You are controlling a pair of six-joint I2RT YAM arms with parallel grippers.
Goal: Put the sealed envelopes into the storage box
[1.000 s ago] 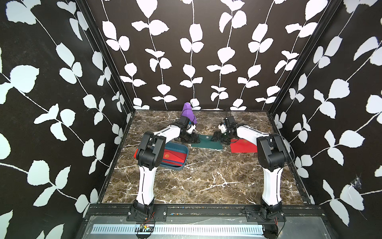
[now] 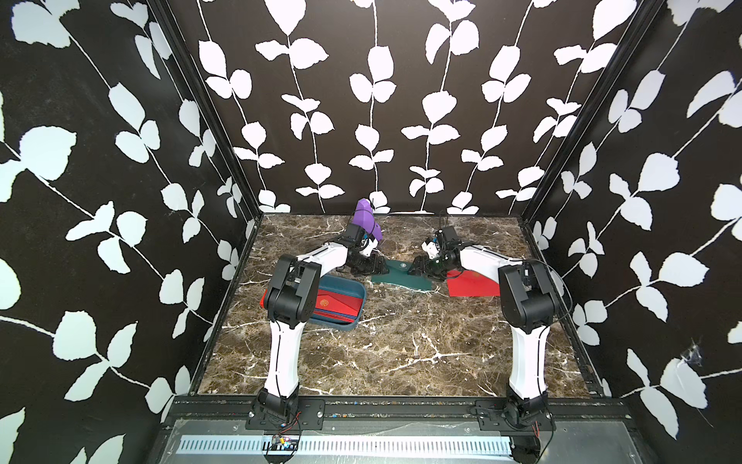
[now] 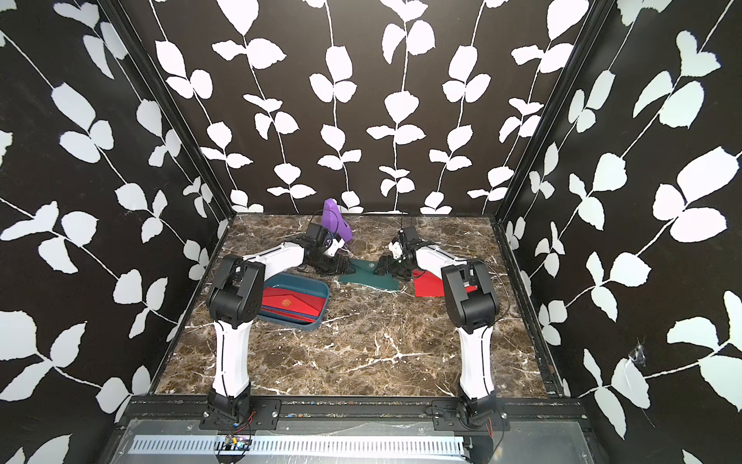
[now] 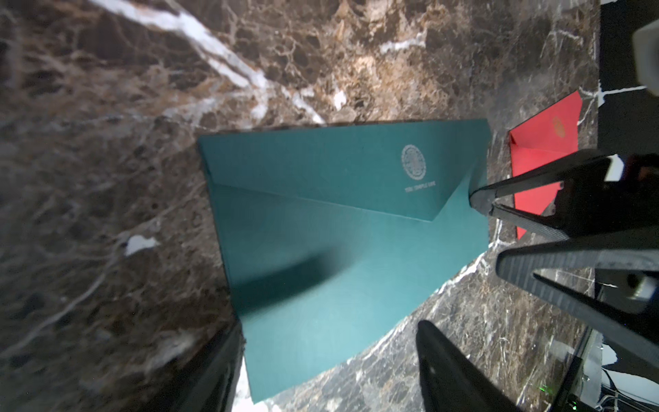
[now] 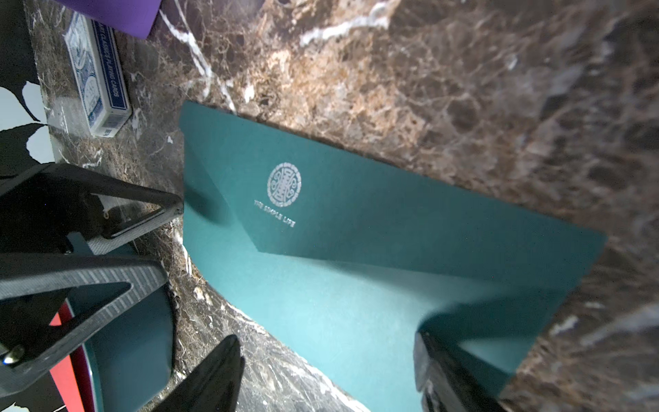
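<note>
A teal envelope (image 2: 402, 274) (image 4: 343, 254) (image 5: 384, 226) lies on the table between my two grippers, bowed slightly. My left gripper (image 2: 376, 264) is over its left end, fingers apart and low on it; my right gripper (image 2: 419, 264) is over its right end, also with fingers apart. Whether either touches paper between its fingertips is unclear. The blue storage box (image 2: 348, 317) (image 3: 305, 321) at left holds red envelopes (image 2: 331, 305). Another red envelope (image 2: 471, 286) lies at right, partly under my right arm.
A purple item (image 2: 363, 212) stands at the back left, with a playing-card box (image 5: 99, 72) near it. The front middle of the table is clear.
The teal envelope now looks more bowed along its edges, and my left gripper has shifted slightly back and left. The arms are otherwise nearly still.
</note>
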